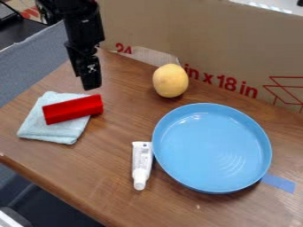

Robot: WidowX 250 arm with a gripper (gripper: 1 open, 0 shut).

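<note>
The black gripper (88,74) hangs at the upper left, open, its fingertips a short way above and behind a red bar (73,109). That bar lies on a folded pale blue cloth (50,129). A blue plate (212,147) rests on the right of the table, with a white tube (141,166) just left of it. A yellow round object (171,80) sits at the back, to the right of the gripper.
A cardboard box (236,53) stands along the back of the wooden table (106,177). Blue tape (277,183) is at the right. Bare table lies between the bar and the plate.
</note>
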